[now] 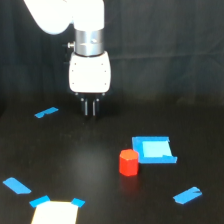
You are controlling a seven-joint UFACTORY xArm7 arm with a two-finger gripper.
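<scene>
A red block (129, 162) stands on the dark table, right of centre. Just behind it and to its right lies a blue-bordered square (136, 143) with a pale centre (157, 149). At the back left, my gripper (91, 106) points down on the white arm, well away from the block. Its two dark fingers are small against the dark background, and how far apart they stand is unclear. Nothing shows held between them.
A pale cream square (55, 213) with blue tape at its corners lies at the front left. Blue tape strips mark the left (16, 186), back left (46, 112) and front right (187, 195). The middle of the table is clear.
</scene>
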